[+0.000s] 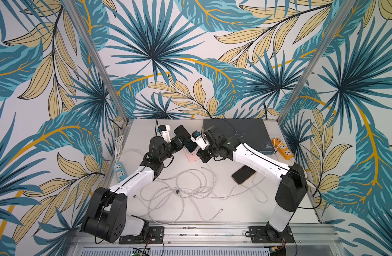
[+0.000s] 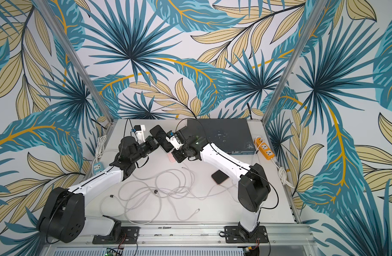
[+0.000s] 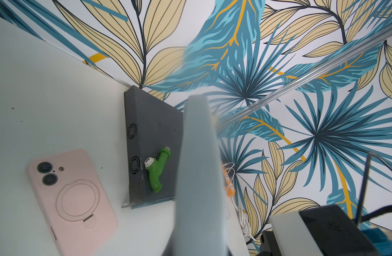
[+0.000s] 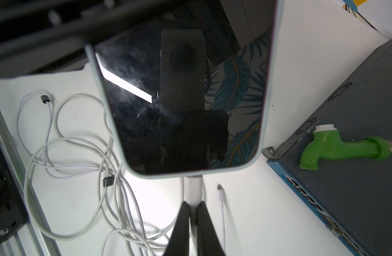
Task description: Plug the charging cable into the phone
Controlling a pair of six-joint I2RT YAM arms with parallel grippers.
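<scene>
The black-screened phone (image 4: 183, 140) with a pale frame is lifted off the table; my left gripper (image 1: 182, 140) is shut on it. In the left wrist view the phone (image 3: 200, 170) appears edge-on and blurred, covering the fingertips. The fingers of my right gripper are shut on the thin charging cable (image 4: 193, 189) just behind its white plug, below the phone's bottom edge. The plug's upper end meets that edge near its middle. No metal tip shows between them; how deep it sits I cannot tell.
A pink phone (image 3: 76, 200) lies face down below. Another dark phone (image 1: 243, 175) rests at the right. Loose cables (image 1: 187, 187) coil over the front table, and a loose plug (image 4: 220, 194) lies there. Behind stands a dark box (image 4: 362, 187) with a green pipe piece (image 4: 341, 149).
</scene>
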